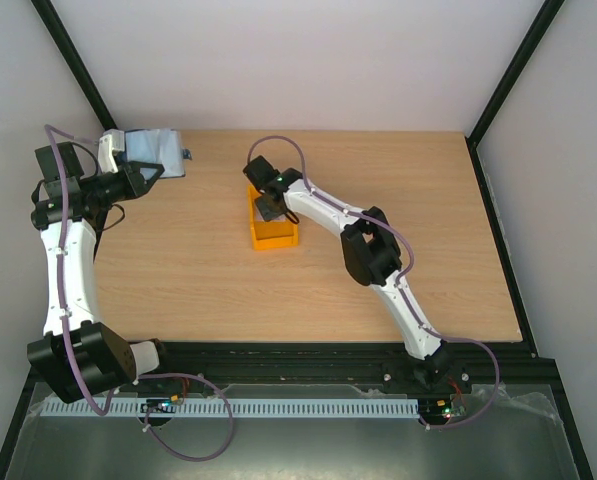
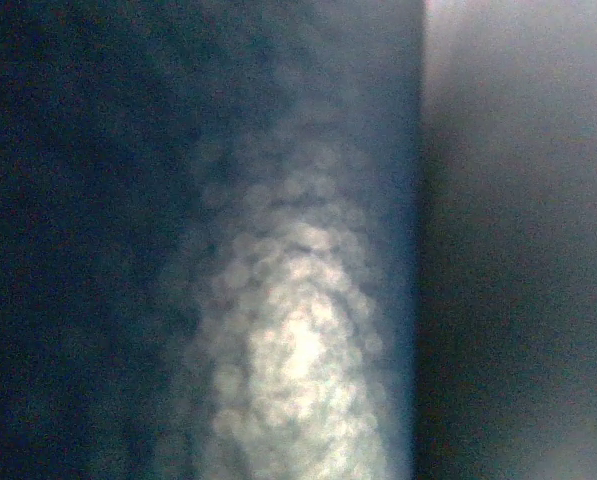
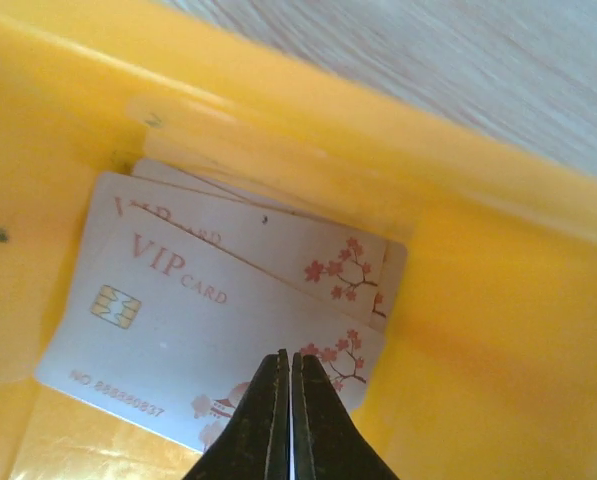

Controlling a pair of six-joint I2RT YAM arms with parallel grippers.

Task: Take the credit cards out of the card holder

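In the top view an orange box (image 1: 275, 236) sits on the table, with my right gripper (image 1: 269, 208) over it. The right wrist view shows several white VIP cards (image 3: 178, 320) lying in the box against one wall; the right fingertips (image 3: 284, 358) are shut together over the front card, nothing seen between them. At the far left my left gripper (image 1: 154, 172) is by a light-blue item (image 1: 150, 145), apparently a card holder or pouch; whether it grips it cannot be seen clearly. The left wrist view is a blurred close-up of a dark blue surface (image 2: 128, 240).
The table (image 1: 418, 200) is bare around the box and across its right side and front. Dark frame posts and rails edge the table.
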